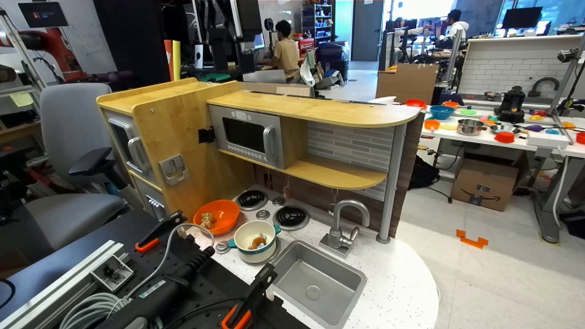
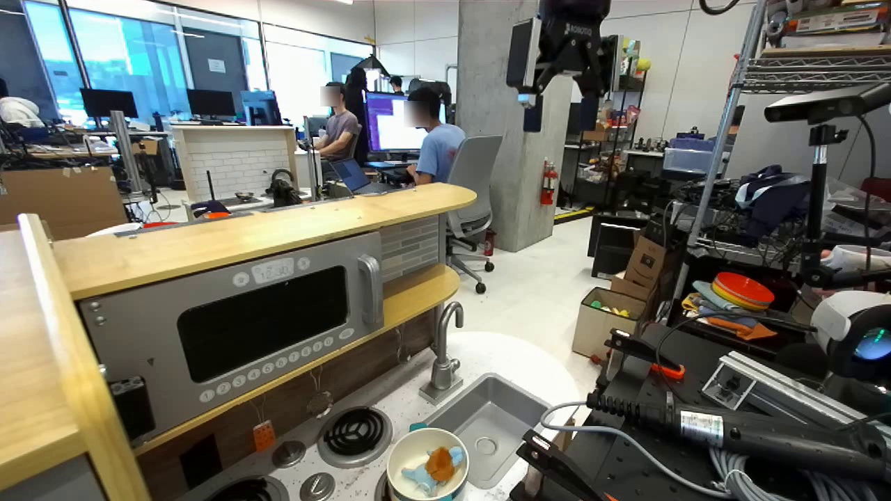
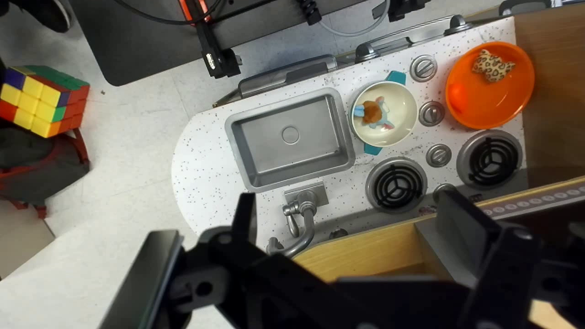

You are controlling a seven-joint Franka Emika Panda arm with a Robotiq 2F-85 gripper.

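My gripper hangs high at the top of exterior view 2, well above the toy kitchen. Its two fingers stand wide apart in the wrist view, with nothing held between them. Below, a cream pot with teal handles holds a brown and light-blue toy. Beside it on the counter lies an orange bowl containing a leopard-spotted toy and a small red-orange item. The grey sink is empty.
A curved faucet rises behind the sink. The wooden shelf and toy microwave overhang the back of the counter. Black burners sit near the pot. White counter is clear at the rounded end.
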